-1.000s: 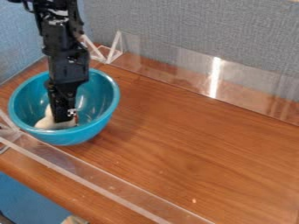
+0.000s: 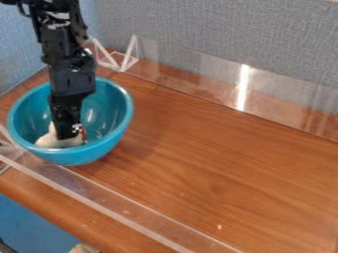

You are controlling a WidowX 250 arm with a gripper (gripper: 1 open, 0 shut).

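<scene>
A teal bowl [image 2: 111, 119] sits at the left of the wooden table. My black gripper [image 2: 69, 126] reaches down from the top left into the bowl, its tip beside a pale, cream-coloured object [image 2: 53, 140] lying on the bowl's floor. The fingers look close together; whether anything is between them is hidden by the gripper and the bowl.
The wooden tabletop [image 2: 224, 168] is clear to the right of the bowl. Clear plastic guards [image 2: 284, 99] run along the back and front edges. A white rack [image 2: 122, 51] stands behind the bowl at the back left.
My gripper and the bowl have shifted very slightly to the left; otherwise little differs.
</scene>
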